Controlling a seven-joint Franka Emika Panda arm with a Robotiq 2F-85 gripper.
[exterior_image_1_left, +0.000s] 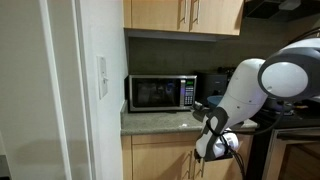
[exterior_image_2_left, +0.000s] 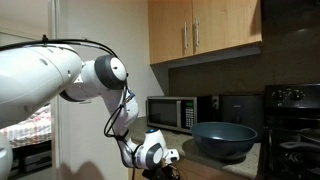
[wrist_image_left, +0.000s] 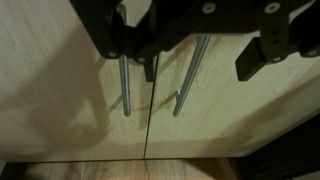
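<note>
Two pale wooden lower cabinet doors fill the wrist view, split by a dark vertical seam. The left door (wrist_image_left: 60, 105) carries a slim metal handle (wrist_image_left: 125, 85), and the right door (wrist_image_left: 225, 100) has another metal handle (wrist_image_left: 188, 78). My gripper reaches in from the top, open, its dark fingers (wrist_image_left: 248, 62) apart. Seen from the wrist, the right handle runs between them; whether it lies within their depth cannot be told. In exterior view 1 the gripper (exterior_image_1_left: 198, 156) is below the counter, close to the doors.
Above the doors runs the grey counter (exterior_image_1_left: 150, 124), bearing a microwave (exterior_image_1_left: 160, 93). A large dark blue bowl (exterior_image_2_left: 224, 138) stands close to the arm, and a black stove (exterior_image_2_left: 292, 115) is on the right. Wood flooring (wrist_image_left: 120, 170) shows below the doors.
</note>
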